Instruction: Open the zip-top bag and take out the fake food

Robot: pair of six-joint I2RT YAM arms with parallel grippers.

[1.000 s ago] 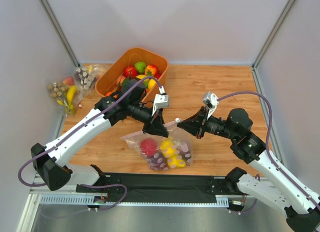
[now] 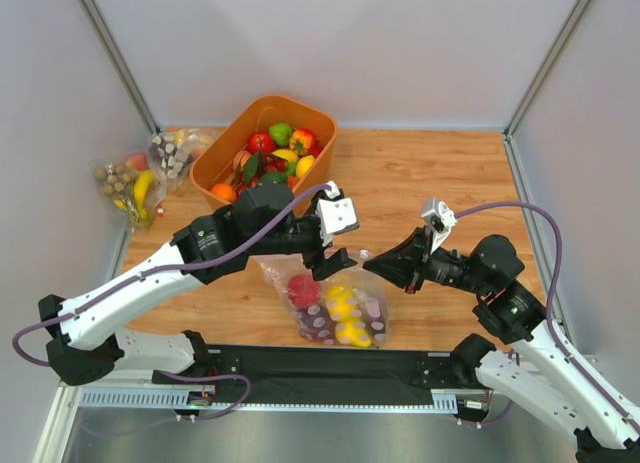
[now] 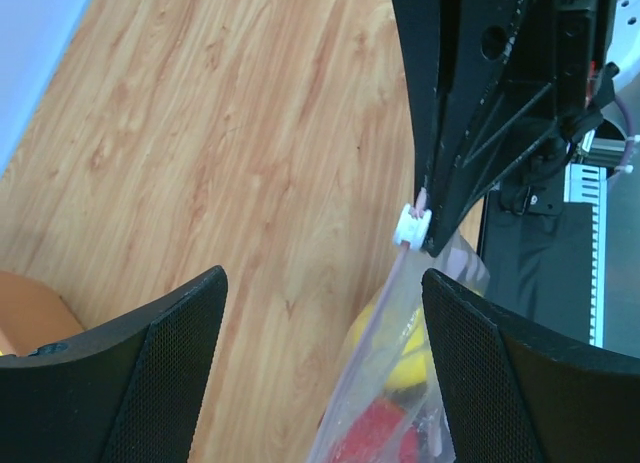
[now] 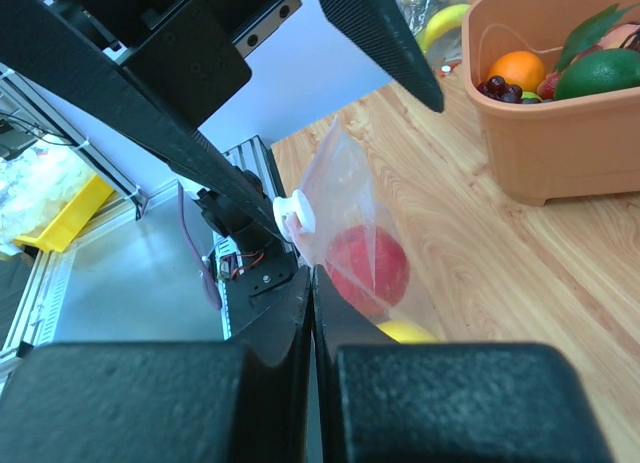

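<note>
The clear zip bag (image 2: 318,321) lies near the table's front edge, with a red piece (image 2: 303,291), yellow pieces (image 2: 343,303) and dark spotted pieces inside. My right gripper is shut on the end of its zip edge, right beside the white slider (image 3: 412,226). Over the bag's top, my left gripper stands open, fingers spread, the raised zip edge running up near its right finger (image 3: 470,333). In the right wrist view the slider (image 4: 295,215) appears close to one left fingertip; whether they touch, I cannot tell.
An orange bin (image 2: 213,163) full of fake fruit and vegetables stands behind the left arm. Two more filled bags (image 2: 128,188) lie at the back left. Bare wood (image 2: 430,168) is clear at the back right.
The left gripper's fingers have opened. It came right, nearer the right gripper. The right gripper moved slightly right with the bag's edge.
</note>
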